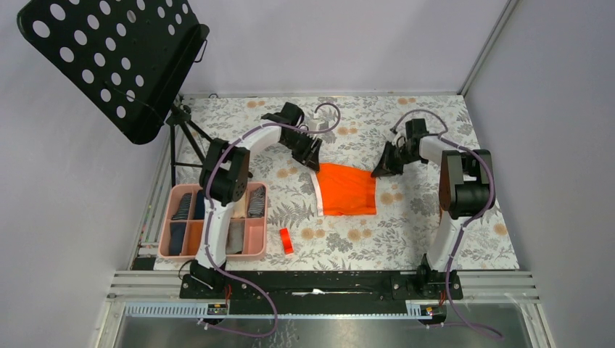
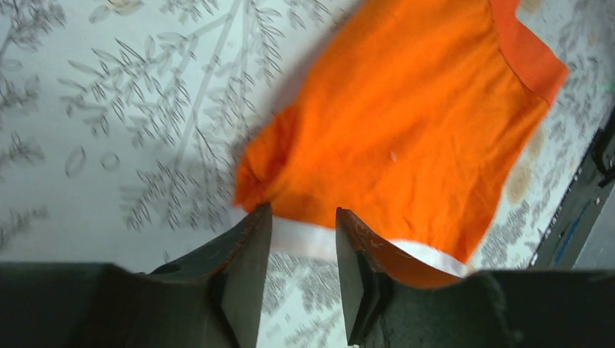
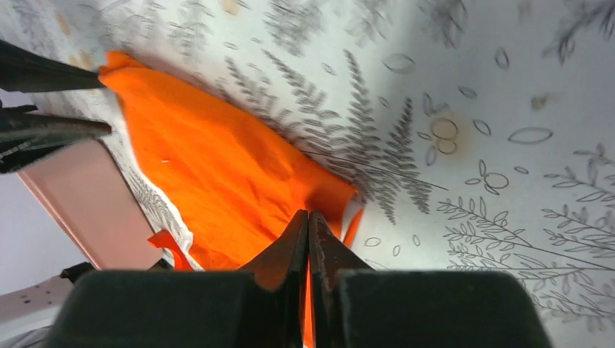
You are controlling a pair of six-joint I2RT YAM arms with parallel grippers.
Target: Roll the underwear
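Observation:
An orange piece of underwear (image 1: 345, 190) with a white band lies flat on the patterned mat, its far edge slightly folded in the left wrist view (image 2: 406, 130). My left gripper is part open at the far left corner of the cloth, its tips just over the white band. My right gripper is at the far right corner, fingertips close together on the cloth's edge; whether anything is between them is unclear.
A pink divided box (image 1: 256, 246) of folded clothes sits at the near left. A small red object (image 1: 286, 241) lies on the mat beside it. A black perforated stand (image 1: 109, 58) rises at the upper left. The mat's front middle is clear.

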